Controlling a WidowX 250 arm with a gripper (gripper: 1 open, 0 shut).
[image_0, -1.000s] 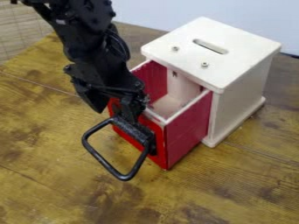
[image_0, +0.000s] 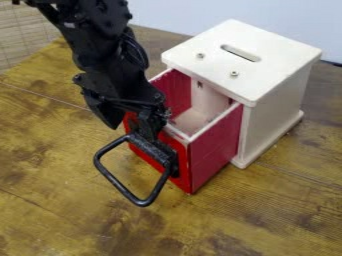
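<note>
A white wooden cabinet (image_0: 278, 100) with a slot and two screws on top stands at the back right. Its red drawer (image_0: 210, 150) is pulled out, pale inside, with a black bar handle (image_0: 119, 188) on its front. My black gripper (image_0: 131, 112) is low at the drawer's front left, over the front edge just above the handle's mount. Its fingertips are dark against dark, so whether it is open or shut, and on what, I cannot tell.
The wooden table (image_0: 60, 210) is clear at the left, front and right. A woven mat (image_0: 20, 35) lies at the far upper left, and a pale wall is behind the cabinet.
</note>
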